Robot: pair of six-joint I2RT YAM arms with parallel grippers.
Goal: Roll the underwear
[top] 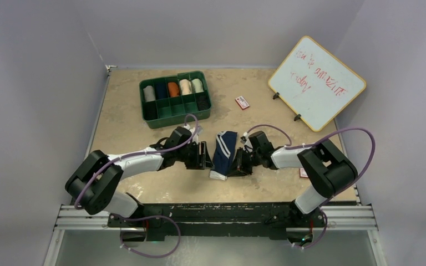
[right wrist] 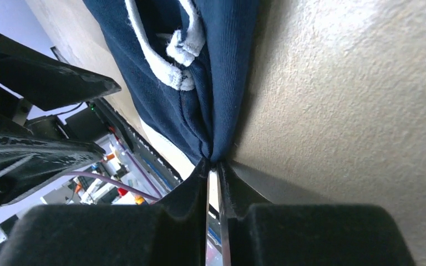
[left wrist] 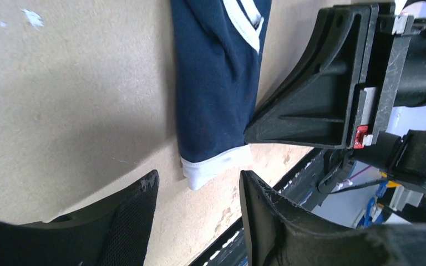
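Dark blue underwear (top: 224, 155) with white trim lies as a narrow folded strip on the table, its white waistband (left wrist: 216, 165) toward the front edge. My right gripper is shut on the right side of the cloth, close above the waistband. Beside the strip's left side hangs my left gripper, its fingers (left wrist: 136, 213) apart and nothing between them. In the left wrist view the waistband's corner shows just past the gap between those fingers.
A green divided box (top: 169, 120) with several rolled garments stands at the back left. A small red-and-white card (top: 242, 102) lies behind the cloth, and a whiteboard (top: 317, 83) leans at the back right. Bare table surrounds the strip.
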